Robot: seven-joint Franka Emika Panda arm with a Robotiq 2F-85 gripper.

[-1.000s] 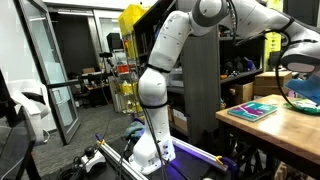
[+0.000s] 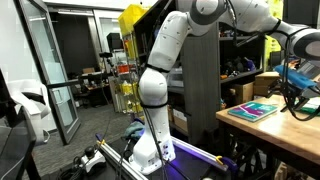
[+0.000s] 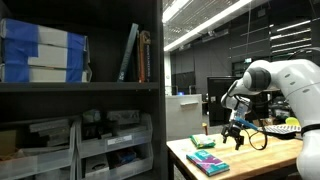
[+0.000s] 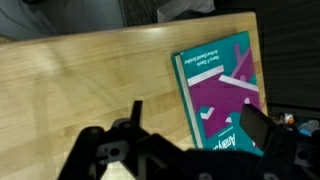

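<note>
A teal and purple book (image 4: 222, 95) lies flat on the wooden table in the wrist view, its spine toward the left. The same book (image 2: 250, 111) shows near the table's left end in exterior view 1, and as a book (image 3: 208, 162) at the table's near corner in exterior view 2. My gripper is open, its fingers spread wide at the bottom of the wrist view, with nothing held. In exterior view 2 the gripper (image 3: 238, 143) hangs above the table, beyond the book and apart from it.
The wooden table (image 4: 80, 110) is bare left of the book in the wrist view. A dark shelf (image 3: 80, 103) with bins (image 3: 115, 150) fills the left of exterior view 2. Cardboard boxes (image 2: 243, 93) stand behind the table.
The arm's end has shifted but is still at the right side of exterior view 1, and its dark gripper now shows more clearly above the table. The book has stayed in place.
</note>
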